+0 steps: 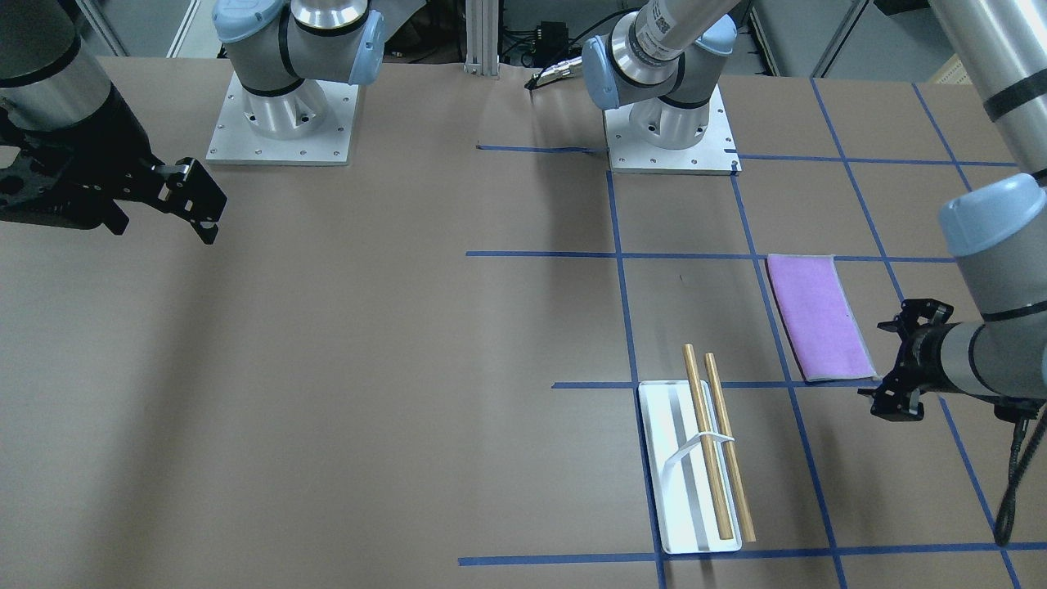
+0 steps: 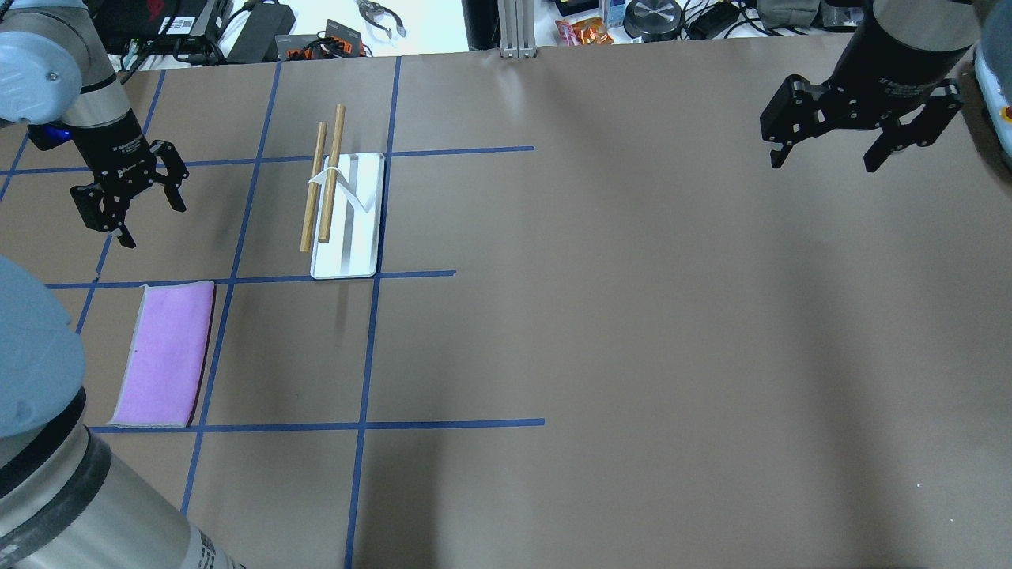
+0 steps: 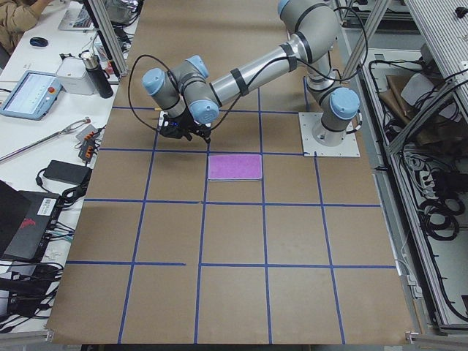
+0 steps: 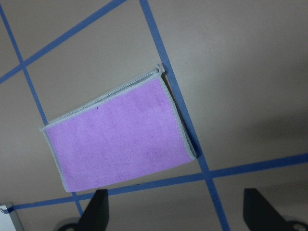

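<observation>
A pink cloth (image 1: 820, 316) with grey edging lies flat on the taped table, seen also as the pink rectangle (image 3: 235, 167) in the left view and as the cloth (image 4: 118, 134) in the wrist view. Beside it, a white tray (image 1: 671, 501) holds two wooden sticks (image 1: 714, 491) resting on a white bracket. My gripper (image 2: 150, 226) hangs over the table at the top left of the top view, beyond the cloth and left of the tray, its fingers apart with nothing between them. In the wrist view the fingers sit at both lower corners.
A second black gripper (image 2: 854, 142) hangs at the right of the top view. Arm bases (image 1: 285, 147) stand at the table's back. The middle of the table (image 2: 607, 313) is bare.
</observation>
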